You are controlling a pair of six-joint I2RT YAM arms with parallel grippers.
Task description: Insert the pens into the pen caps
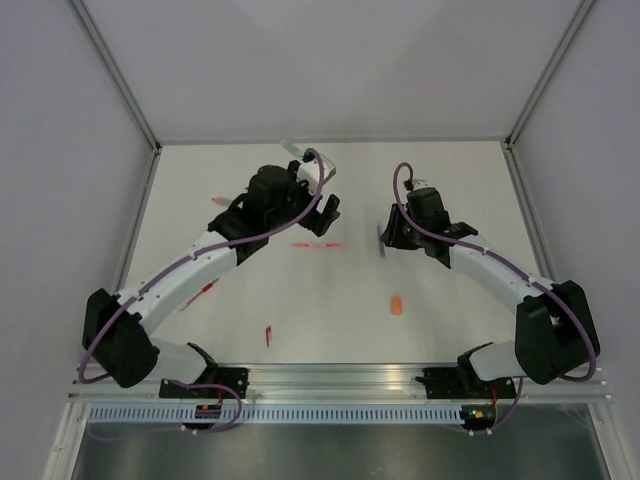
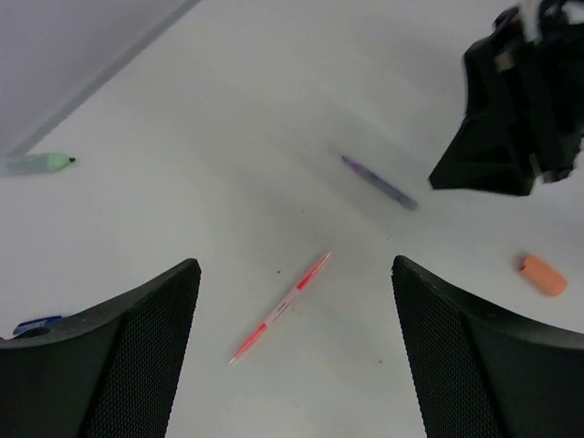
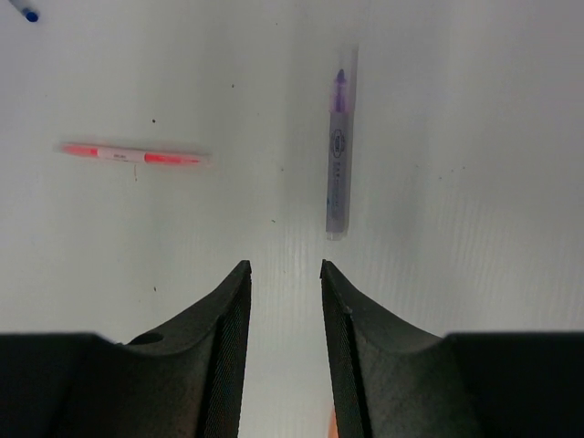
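My left gripper (image 1: 325,215) is open, raised over the back middle of the white table. My right gripper (image 1: 390,232) is part open above a grey-purple capped pen (image 3: 338,173), with nothing between its fingers. A red pen (image 1: 318,245) lies between the two, also in the left wrist view (image 2: 283,306). An orange cap (image 1: 396,304) lies front right. A small red item (image 1: 268,336) and another red pen (image 1: 200,295) lie front left. A pale green item (image 2: 41,163) and a blue pen (image 2: 36,327) show in the left wrist view.
The table (image 1: 460,320) is bounded by grey walls and a metal rail (image 1: 310,372) along the front. The left arm hides part of the back-left area. Open table surface surrounds the scattered items.
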